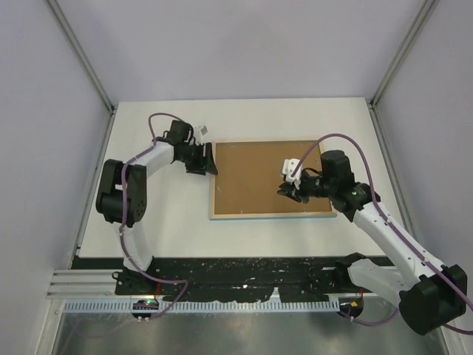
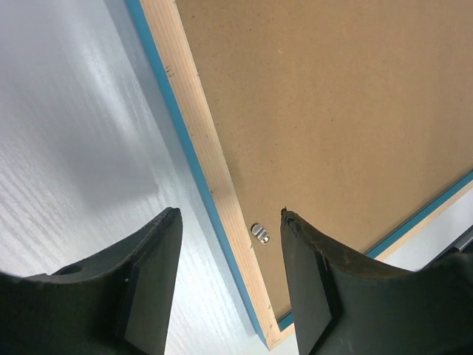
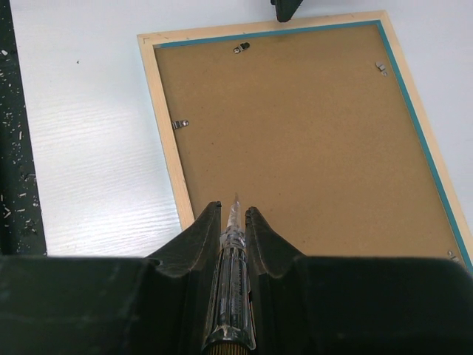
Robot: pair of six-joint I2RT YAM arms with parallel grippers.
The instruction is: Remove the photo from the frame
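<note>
The photo frame (image 1: 273, 217), pale wood with a blue edge, lies back side up. Its brown backing board (image 1: 251, 181) sits inside, with small metal clips along the rim, one of them a clip (image 3: 180, 124) on the left side in the right wrist view. My left gripper is open, fingers apart above the frame's left side, close to a clip (image 2: 260, 234); nothing shows gripped. Over the board, my right gripper is shut on a slim clear tool (image 3: 233, 259) with a pointed tip. Any photo is hidden under the board.
White table (image 1: 162, 222) surrounds the frame, clear to the left and in front. More clips sit at the rim, such as a clip (image 3: 242, 47) and a clip (image 3: 381, 69) in the right wrist view.
</note>
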